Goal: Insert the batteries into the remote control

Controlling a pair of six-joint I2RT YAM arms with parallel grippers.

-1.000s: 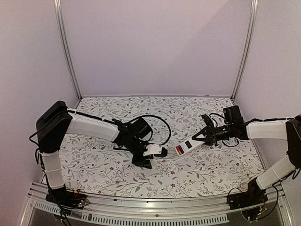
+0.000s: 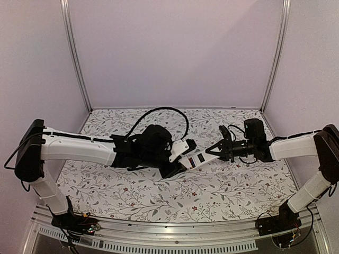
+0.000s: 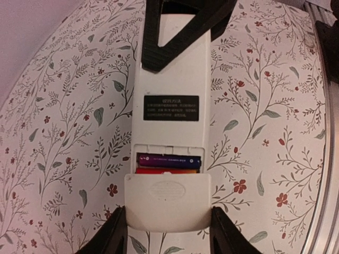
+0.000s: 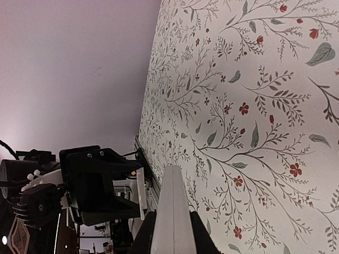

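Note:
My right gripper [image 2: 222,149] is shut on the white remote [image 3: 172,129], which has a black label and is held above the table. Its open compartment holds a purple battery [image 3: 168,160] and a red one [image 3: 152,171], partly hidden. My left gripper is shut on the white battery cover [image 3: 167,198], which lies over the lower part of the compartment, near the remote's end; whether they touch I cannot tell. In the right wrist view the remote [image 4: 172,211] is seen edge-on.
The floral table [image 2: 159,196] is clear around the arms, with pale walls at the back and sides and a metal rail [image 2: 169,222] along the front edge.
My left gripper has risen and moved right with the cover, up to the remote's open end, covering more of the compartment. The remote has moved slightly left and up.

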